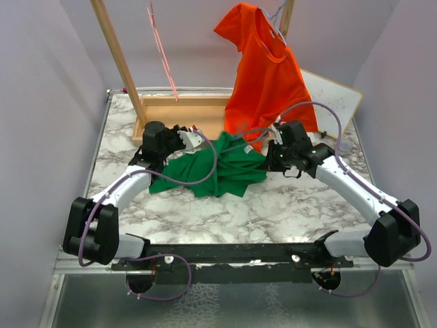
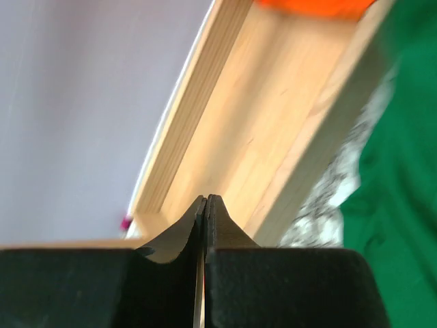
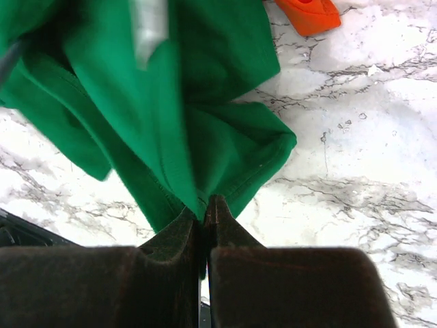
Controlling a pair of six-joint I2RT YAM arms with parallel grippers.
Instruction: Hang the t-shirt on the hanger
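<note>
The green T-shirt [image 1: 198,171] lies crumpled on the marble table, a grey-blue hanger [image 1: 239,140] over it, blurred and mostly hidden by my right arm in the top view. My right gripper is shut on the shirt's fabric, which runs between its fingers in the right wrist view. My left gripper is shut at the shirt's upper left, over the wooden box's near edge, with no fabric showing between its fingers.
The wooden box [image 1: 167,116] stands behind the shirt. An orange T-shirt [image 1: 266,85] hangs at the back right, beside a whiteboard [image 1: 334,102]. A pink hanger [image 1: 164,55] hangs back left. The table's front is clear.
</note>
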